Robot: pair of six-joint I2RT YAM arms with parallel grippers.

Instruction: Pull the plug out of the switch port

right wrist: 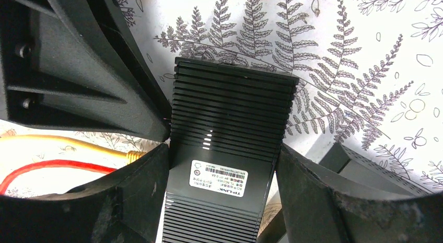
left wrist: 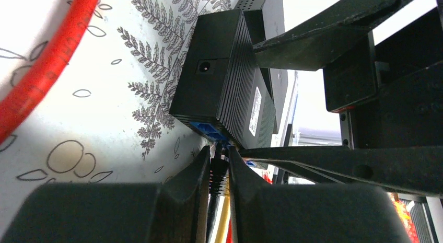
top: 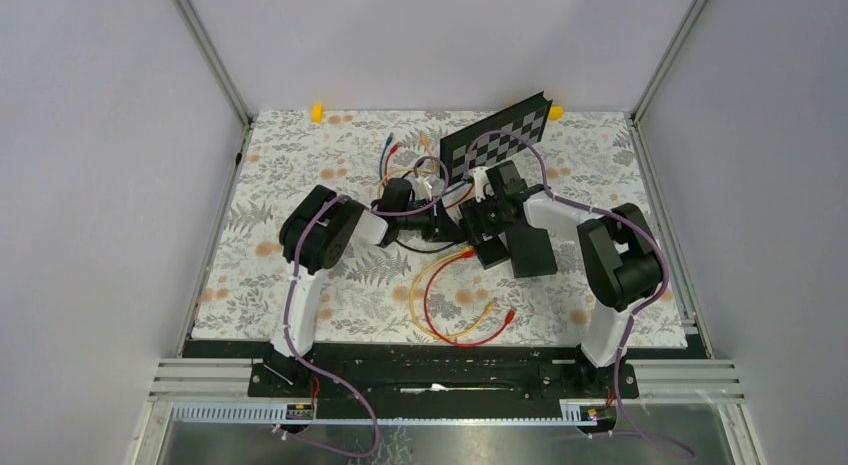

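Note:
The black switch (right wrist: pixel 224 117) is held by my right gripper, whose fingers press on both sides of its ribbed body. In the left wrist view, the switch's end (left wrist: pixel 203 91) shows blue ports (left wrist: pixel 206 128), with a black plug (left wrist: pixel 219 154) at one of them. My left gripper has its fingertips around that plug and its cable, just below the port; whether they grip tightly is hard to tell. From above, both grippers meet at the middle of the table, my left one from the left.
A leaning checkered board (top: pixel 495 135) stands behind the grippers. A dark flat block (top: pixel 532 255) lies right of the switch. Yellow and red cables (top: pixel 450 340) loop toward the front; more cables lie behind. The table's left side is clear.

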